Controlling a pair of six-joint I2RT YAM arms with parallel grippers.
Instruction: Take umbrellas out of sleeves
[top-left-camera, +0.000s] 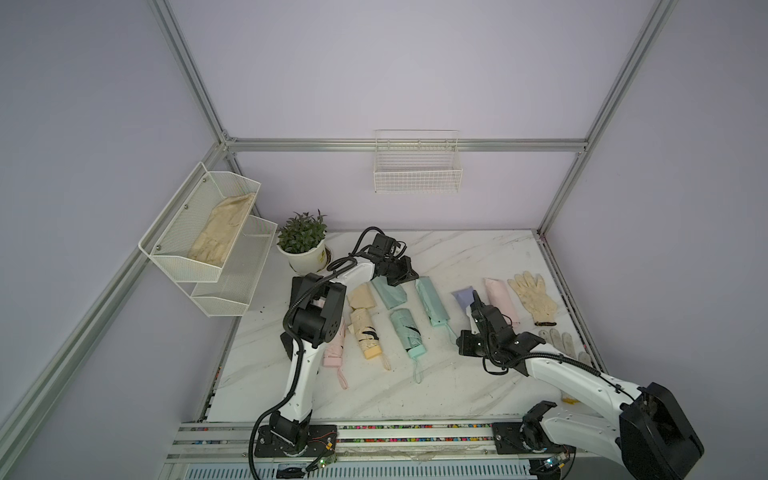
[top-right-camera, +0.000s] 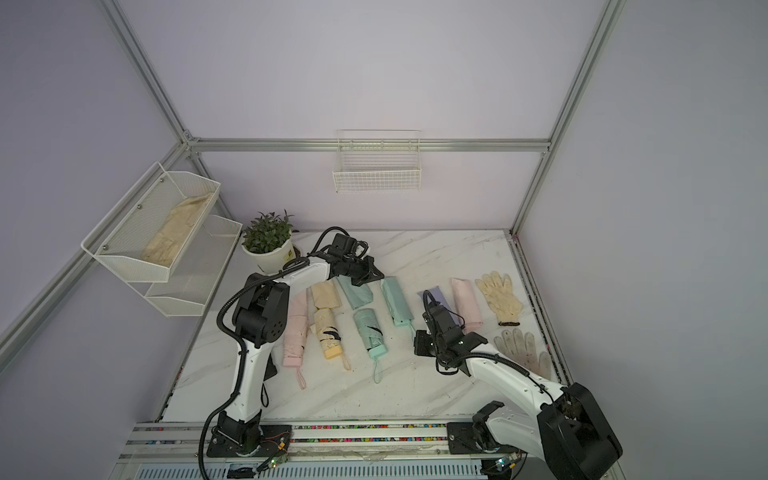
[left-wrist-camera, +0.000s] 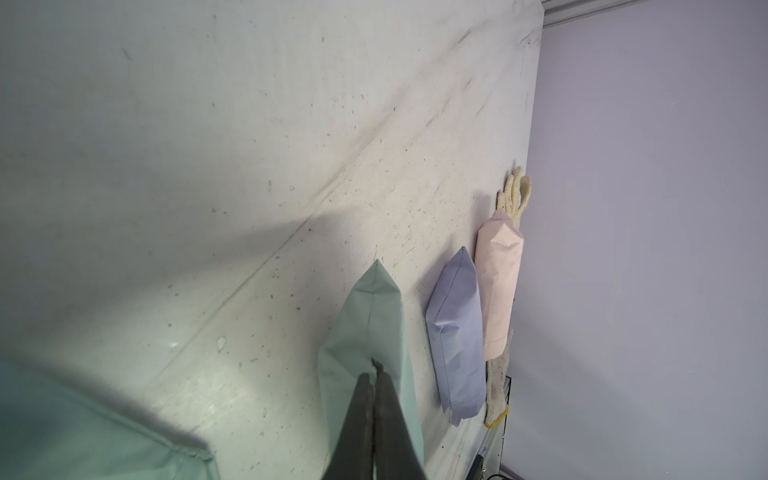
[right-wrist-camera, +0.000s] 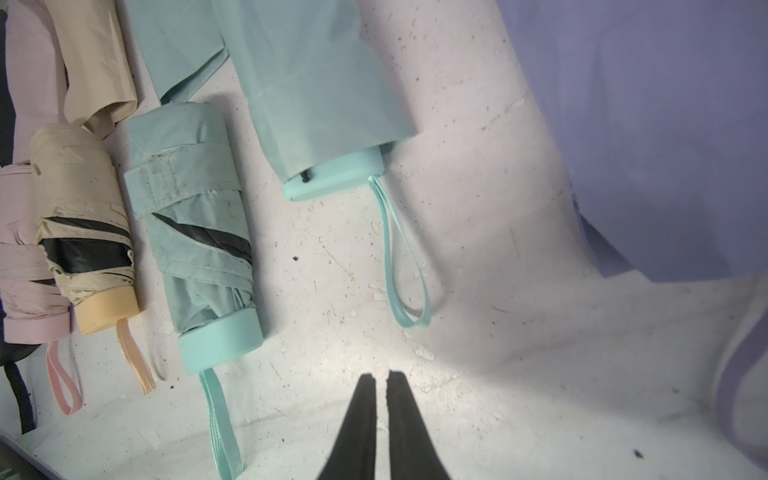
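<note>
A teal sleeve (right-wrist-camera: 312, 88) has a teal handle end (right-wrist-camera: 340, 174) and a looped strap (right-wrist-camera: 400, 280) sticking out of it. My left gripper is shut at the sleeve's far closed end; whether it touches the cloth I cannot tell, and no fabric shows between its fingers. The right gripper is slightly open and empty, just in front of the strap loop, over bare table. Left of the sleeved umbrella lies a bare teal umbrella (right-wrist-camera: 196, 224) with its empty sleeve (right-wrist-camera: 172, 40) behind it. A purple sleeve (right-wrist-camera: 656, 144) lies to the right.
Bare beige (right-wrist-camera: 88, 232) and pink (right-wrist-camera: 24, 248) umbrellas lie at the left near their sleeves. On the right are a pink sleeve (top-left-camera: 501, 301) and gloves (top-left-camera: 533, 296). A potted plant (top-left-camera: 304, 240) stands at back left. The front strip of table is mostly clear.
</note>
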